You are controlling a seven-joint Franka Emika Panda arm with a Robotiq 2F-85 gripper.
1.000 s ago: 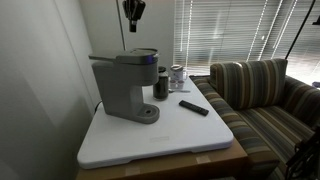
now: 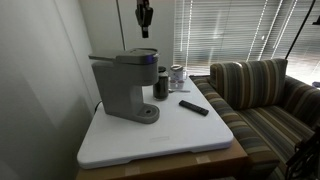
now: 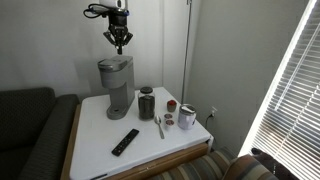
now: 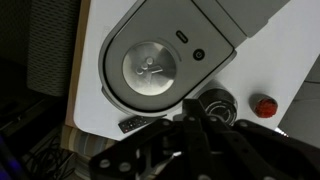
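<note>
A grey coffee maker (image 2: 122, 90) stands upright on the white table. In the wrist view its top (image 4: 150, 68), with a round silver plate, fills much of the left and middle. My gripper (image 2: 144, 35) hangs in the air above the machine, apart from it. From the other side, the gripper (image 3: 119, 50) also shows clear of the coffee maker (image 3: 117, 88). Its fingers are together, and nothing shows between them.
A dark jar (image 3: 146, 104), spoon (image 3: 159, 127), white mug (image 3: 187, 117), red-topped container (image 3: 171, 105) and black remote (image 3: 125, 142) share the table. The table's front (image 2: 150, 145) is bare. A striped armchair (image 2: 255, 95) stands beside it.
In exterior view 1 my gripper has moved right and slightly lower, above the coffee maker. The objects on the table have stayed where they were.
</note>
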